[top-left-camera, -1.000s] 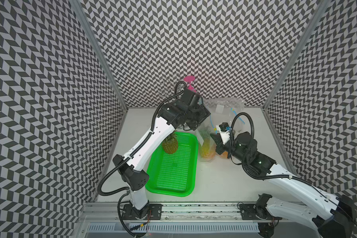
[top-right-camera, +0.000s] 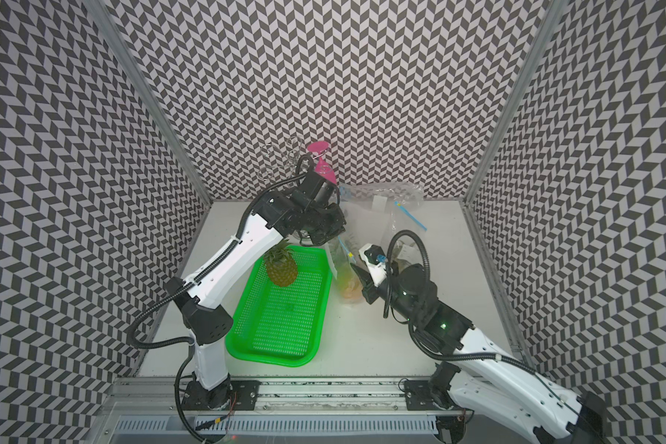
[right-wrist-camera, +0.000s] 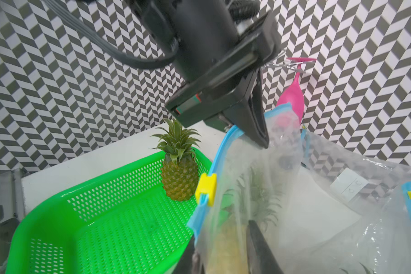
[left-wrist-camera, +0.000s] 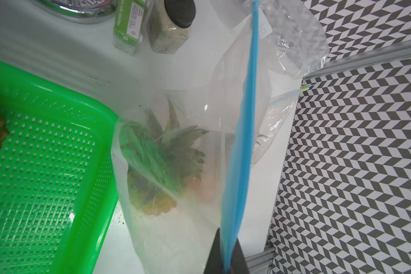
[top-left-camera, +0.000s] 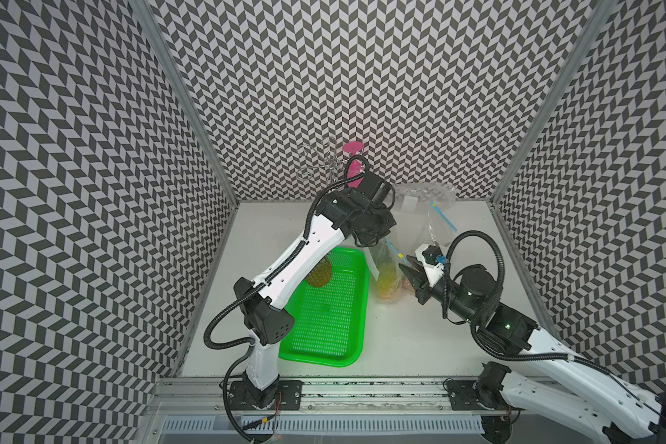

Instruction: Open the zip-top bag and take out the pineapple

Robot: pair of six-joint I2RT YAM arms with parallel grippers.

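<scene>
A clear zip top bag (top-left-camera: 384, 277) with blue zip strip and yellow slider (right-wrist-camera: 206, 187) stands right of the green tray (top-left-camera: 325, 333), a pineapple (left-wrist-camera: 159, 169) inside it. My left gripper is shut at the strip's upper end, with at most the thin strip between its fingers; whether it grips it is unclear. In the left wrist view the strip runs down to its fingers. My right gripper is part open beside the bag's front, below the slider. A second pineapple (right-wrist-camera: 179, 178) stands in the tray.
Another clear bag with blue strip (top-right-camera: 410, 216) lies back right. A pink object (top-right-camera: 322, 166), a jar (left-wrist-camera: 169, 32) and a green carton (left-wrist-camera: 128, 27) stand at the back. The table's front middle is clear.
The right arm has moved toward the front right and down. The left wrist has shifted right since a second ago.
</scene>
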